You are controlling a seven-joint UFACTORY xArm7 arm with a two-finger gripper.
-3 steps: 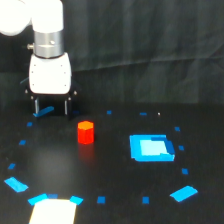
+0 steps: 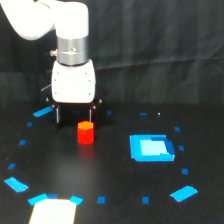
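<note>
A red block [image 2: 86,133] stands on the dark table, left of the middle in the camera view. My white gripper [image 2: 75,114] hangs just above and behind it, a little to its left as seen here. Its two dark fingers are spread wide apart and nothing shows between them. The block's whole front is visible, and the right finger [image 2: 94,110] appears close to its upper right edge. I cannot tell how far apart they are in depth.
To the right, a white square [image 2: 153,147] bordered in blue lies on the table. Blue tape marks [image 2: 183,193] are scattered around. A pale square [image 2: 52,212] sits at the front left edge. Between block and bordered square the table is clear.
My gripper has moved right and slightly lower in the view, from left of the red block to near it. The block and the bordered square have stayed put.
</note>
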